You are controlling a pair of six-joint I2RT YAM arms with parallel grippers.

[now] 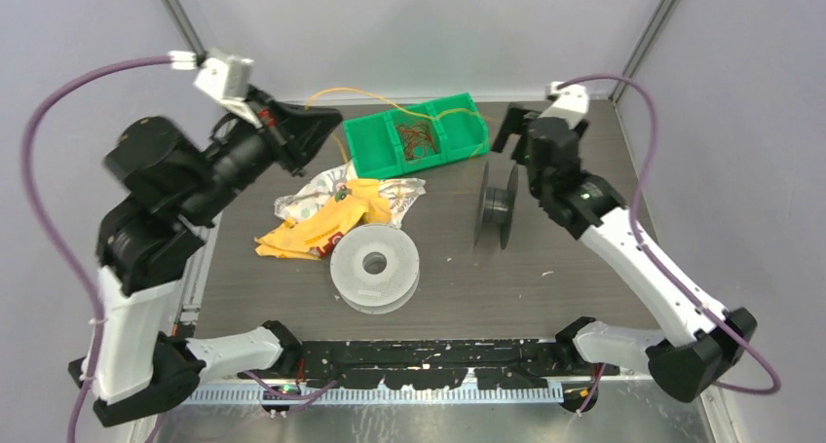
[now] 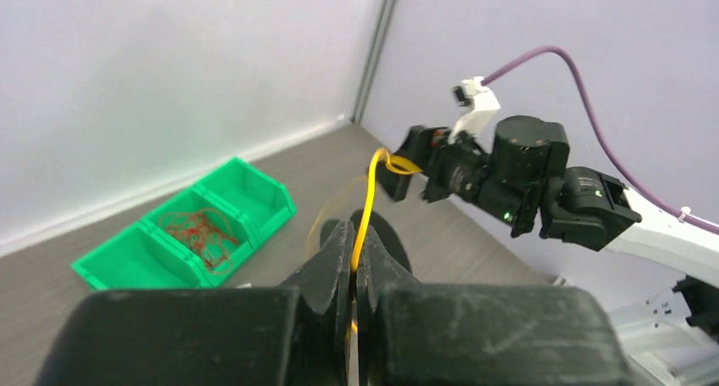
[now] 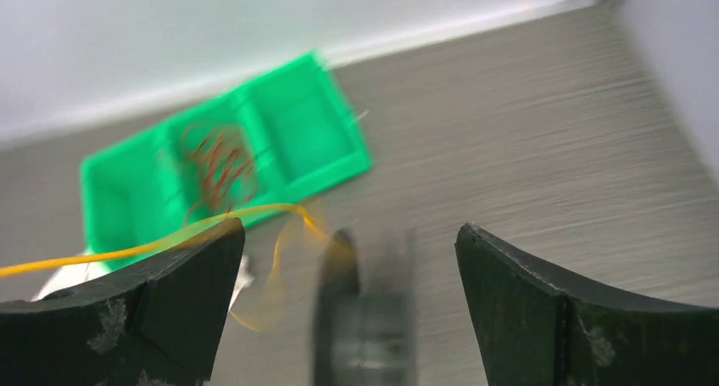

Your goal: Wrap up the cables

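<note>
A yellow cable (image 1: pixel 365 91) arcs from my left gripper (image 1: pixel 333 122) towards my right gripper (image 1: pixel 504 131). In the left wrist view the left fingers are pressed together, with the cable (image 2: pixel 370 199) coming out between their tips. My right gripper is open wide. In its view the cable (image 3: pixel 93 257) runs in from the left past the left fingertip, and blurred slack hangs near the gap. Whether it touches that finger I cannot tell. A bundle of red cables (image 1: pixel 417 139) lies in the middle compartment of the green bin (image 1: pixel 370 151).
A dark spool (image 1: pixel 498 205) stands on edge below the right gripper. A white spool (image 1: pixel 375 292) lies flat near the table's middle. Yellow and white bags (image 1: pixel 317 229) lie to its upper left. Right of the dark spool the table (image 1: pixel 584 277) is bare.
</note>
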